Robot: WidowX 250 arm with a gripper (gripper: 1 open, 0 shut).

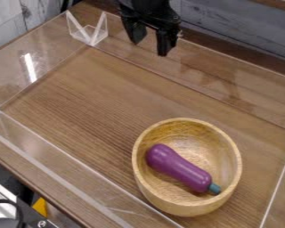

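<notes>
My dark gripper [149,32] is at the top centre of the camera view, raised toward the back of the wooden table. Its fingers point down and look parted, with nothing seen between them. A purple eggplant [177,166] with a green tip lies in a round pale yellow bowl [187,203] at the lower middle, well away from the gripper.
A clear wire-like or plastic object [88,28] stands at the back left, near the gripper. The wooden table [97,98] is bare through the middle and left. Dark cables lie at the lower left corner.
</notes>
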